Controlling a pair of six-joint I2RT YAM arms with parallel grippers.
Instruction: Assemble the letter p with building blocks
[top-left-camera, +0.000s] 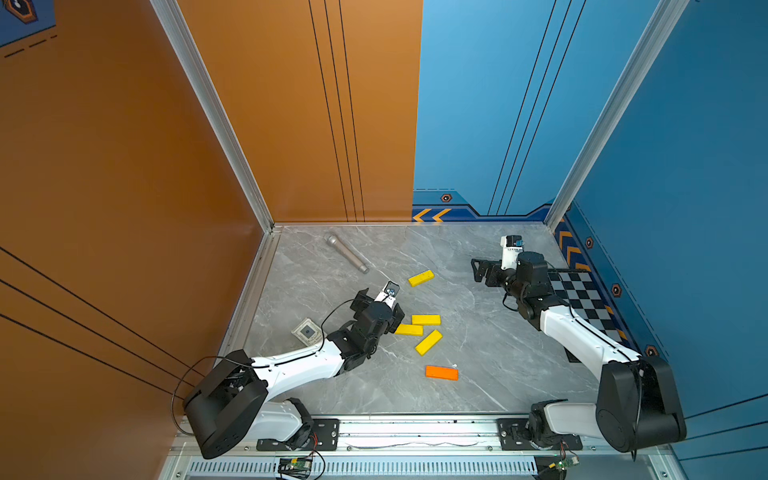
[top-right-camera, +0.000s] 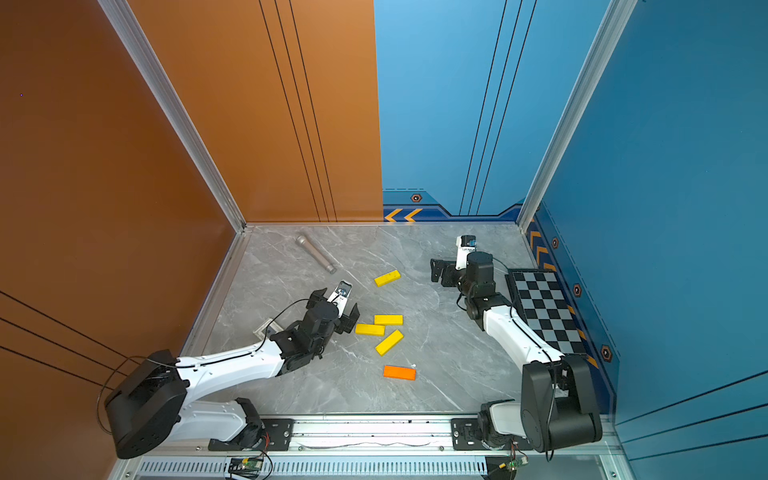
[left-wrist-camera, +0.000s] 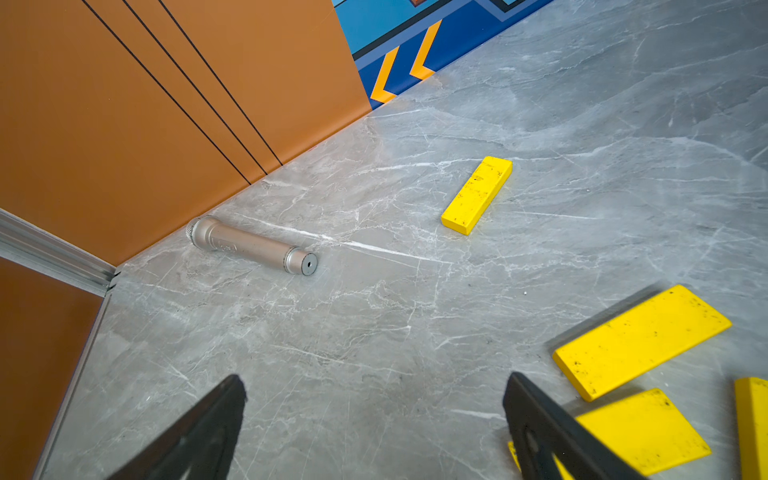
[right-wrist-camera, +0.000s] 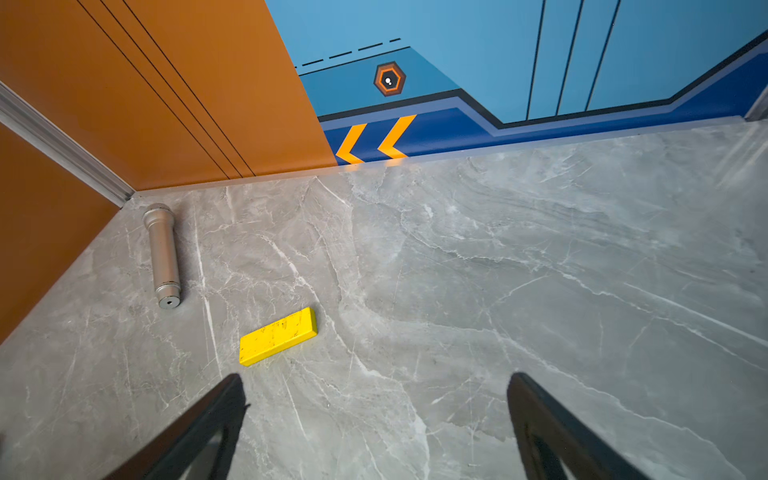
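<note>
Several yellow blocks and one orange block (top-left-camera: 441, 373) lie loose on the grey table. The far yellow block (top-left-camera: 421, 277) lies alone; a middle yellow block (top-left-camera: 426, 320) lies close by another yellow block (top-left-camera: 409, 329), with a slanted yellow block (top-left-camera: 429, 342) just in front. My left gripper is open and empty, above the table at the left of the middle blocks. Open too, my right gripper hovers to the right of the far block, nothing between its fingers. In the left wrist view, one finger partly hides a yellow block (left-wrist-camera: 640, 432).
A microphone (top-left-camera: 348, 253) lies at the back left. A small pale square object (top-left-camera: 307, 331) sits beneath the left arm's side. At the right edge is a checkered board (top-right-camera: 544, 308), partly behind the right arm. Table between the arms is otherwise clear.
</note>
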